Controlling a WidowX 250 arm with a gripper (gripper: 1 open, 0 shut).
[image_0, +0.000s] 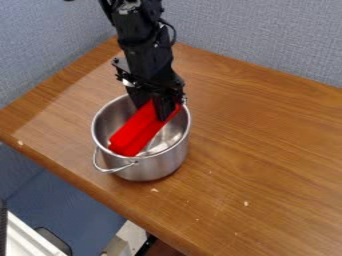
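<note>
A steel pot (166, 164) with a wire handle stands on the wooden table, left of centre. Inside it a long red object (134, 134) lies slanted, its upper end reaching toward the back right rim. My black gripper (162, 105) hangs over the back of the pot at that upper end. Whether its fingers hold the red object cannot be made out, as they are dark and overlap it.
The wooden table (254, 170) is bare to the right and behind the pot. Its left edge drops to a blue floor, with some equipment at the lower left. A grey wall runs along the back.
</note>
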